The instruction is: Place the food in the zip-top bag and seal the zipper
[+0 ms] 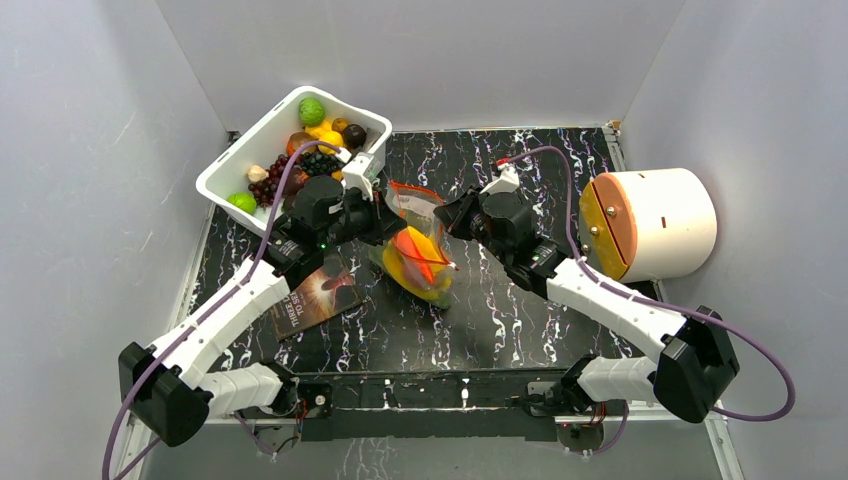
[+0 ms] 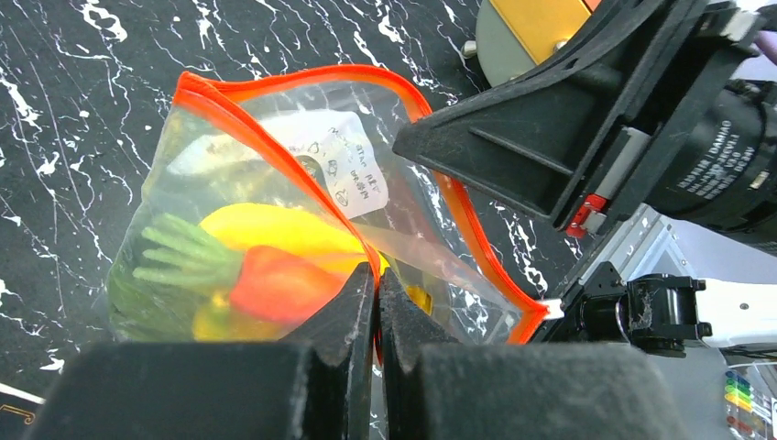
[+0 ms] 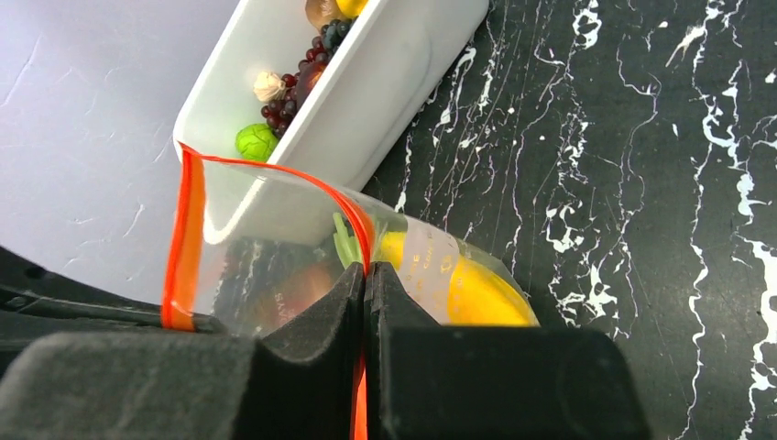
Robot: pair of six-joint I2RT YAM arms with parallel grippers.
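The clear zip top bag [image 1: 415, 262] with orange rims stands open mid-table, holding a red-orange carrot with green top [image 2: 279, 284] and a yellow banana [image 3: 486, 302]. My left gripper is shut on the bag's orange rim, which runs between its fingertips. My right gripper is shut on the other stretch of orange rim, at the bag's top right. In the left wrist view the right gripper's dark body covers part of that rim.
A white bin [image 1: 230, 160] of fruit stands at the back left, a book [image 1: 310, 300] lies at left, and a cream cylindrical container [image 1: 650, 225] stands at right. Bare marble table shows at the back centre and front right.
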